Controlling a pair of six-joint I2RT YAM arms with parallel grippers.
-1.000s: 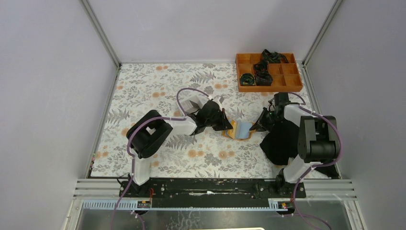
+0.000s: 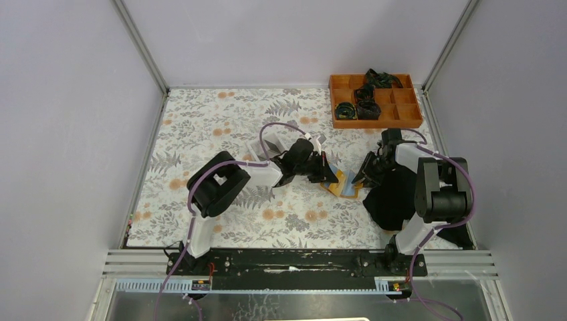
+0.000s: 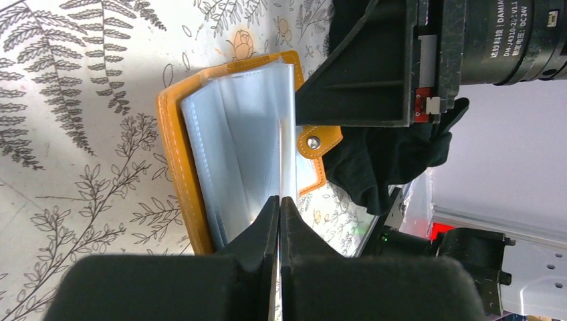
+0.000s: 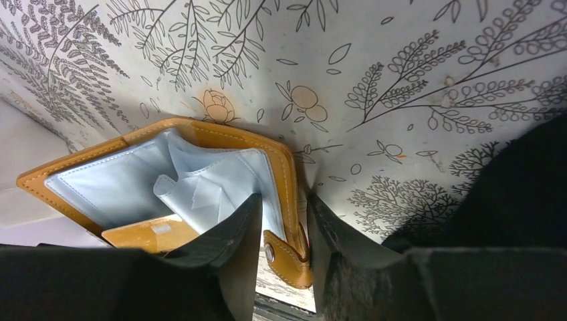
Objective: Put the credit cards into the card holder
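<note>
The card holder (image 2: pixel 350 184) lies open on the patterned mat, a tan leather cover (image 3: pixel 179 157) with pale translucent sleeves (image 4: pixel 114 180) inside. My left gripper is shut, its tips at the sleeves, with no card visible between them. My right gripper is part open around the holder's right edge, by the snap tab (image 4: pixel 284 261). In the left wrist view the sleeves stand partly lifted. I cannot tell any credit cards apart in these views.
An orange compartment tray (image 2: pixel 408 97) with dark bundles stands at the back right. A black cloth (image 2: pixel 381 207) lies beside the right arm. A pale object (image 2: pixel 264 147) is partly hidden behind the left arm. The mat's left half is clear except for the pale object behind the left arm.
My left gripper has moved rightward over the holder, and the sleeves have shifted. My right gripper has moved slightly at the holder's right edge.
</note>
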